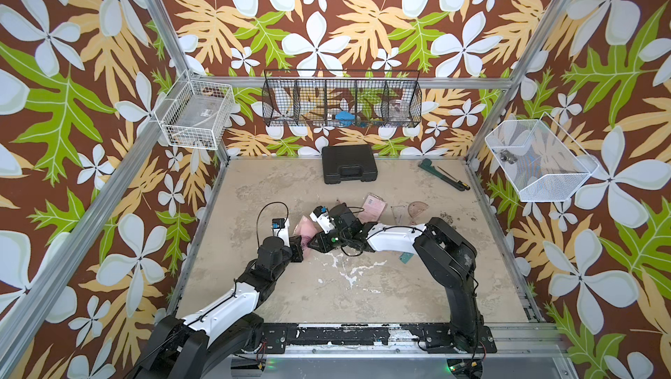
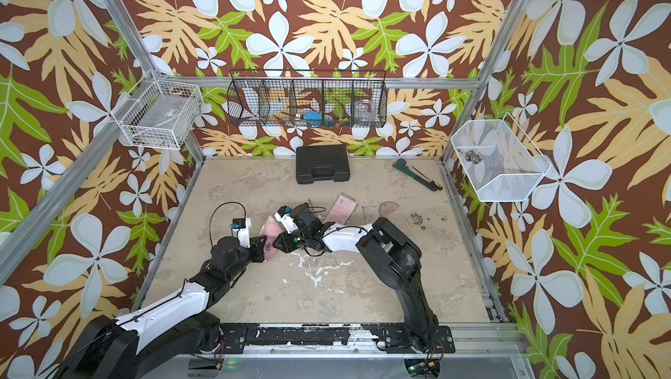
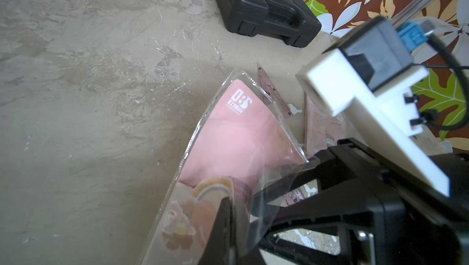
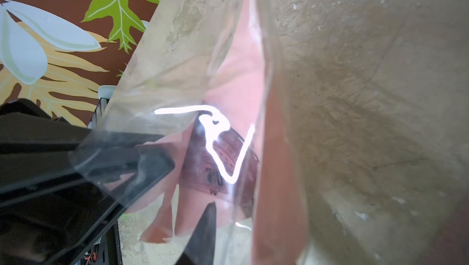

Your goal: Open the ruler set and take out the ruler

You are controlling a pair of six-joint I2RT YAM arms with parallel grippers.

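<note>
The ruler set's clear pouch with its pink top [image 1: 305,227] stands raised between my two grippers. In the left wrist view its pink panel [image 3: 234,133] with white lettering fills the centre. My left gripper [image 1: 299,247] is shut on the pouch's side, its fingers [image 3: 225,226] together at the clear film. My right gripper [image 1: 315,242] comes from the right, its fingers [image 3: 312,216] part open against the loose clear film; which layers lie between them is unclear. A dark pink transparent piece [image 4: 219,174] shows through the pouch in the right wrist view, under bright glare.
A black case [image 1: 349,164] stands at the back. A pink flat piece [image 1: 373,207], a half-round protractor [image 1: 417,209] and a teal piece [image 1: 406,257] lie by the right arm. A green-handled tool [image 1: 443,173] is at back right. Left table is clear.
</note>
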